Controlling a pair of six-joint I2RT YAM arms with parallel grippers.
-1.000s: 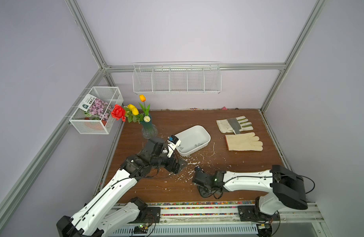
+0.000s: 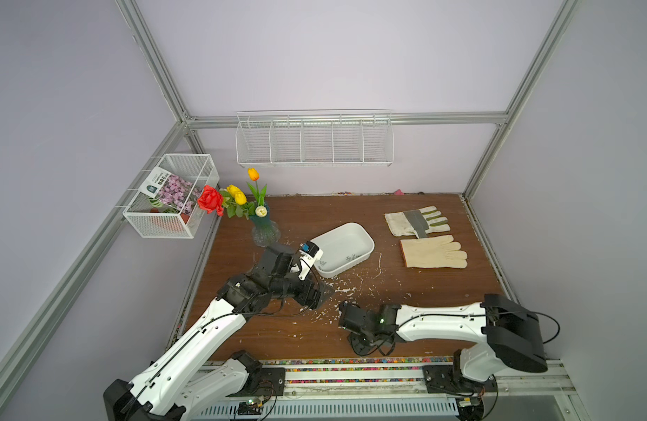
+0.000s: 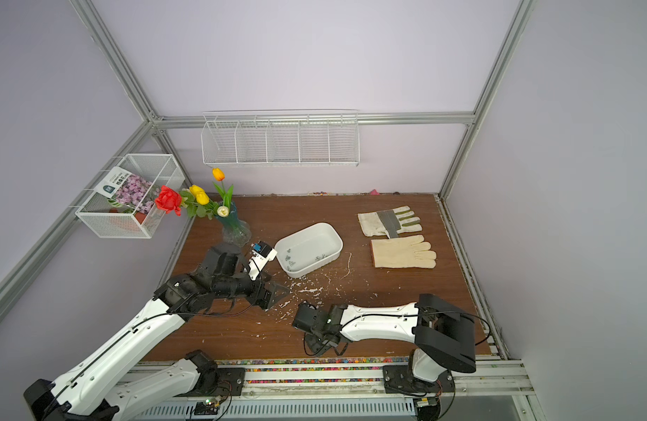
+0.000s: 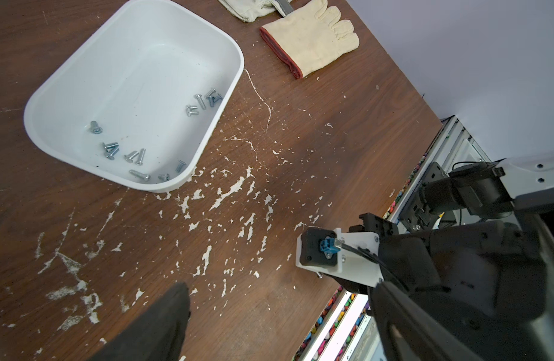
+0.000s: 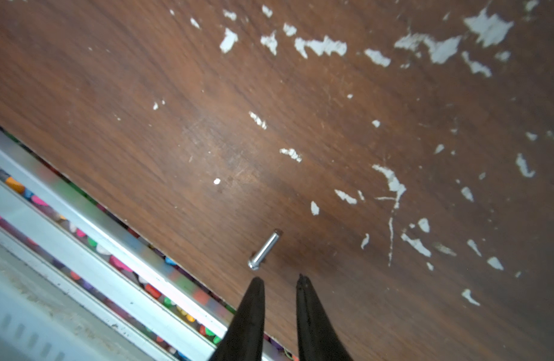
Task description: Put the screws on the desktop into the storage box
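A white storage box (image 2: 343, 247) holds several screws (image 4: 139, 156) along its near side. A single silver screw (image 5: 264, 249) lies on the desk near the front edge, just beyond my right gripper's fingertips (image 5: 281, 282) in the right wrist view; the fingers stand part open with nothing between them. My left gripper is raised near the box's near side, open, with only desktop seen between its fingers. My right arm is low over the front of the desk.
Two work gloves (image 2: 433, 252) lie at the back right. A vase of flowers (image 2: 265, 231) stands at the back left. A wire basket (image 2: 170, 224) hangs on the left. Flaking white marks cover the middle desktop (image 5: 168, 120).
My right gripper has moved slightly left and toward the desk's front edge. The left arm is practically unchanged.
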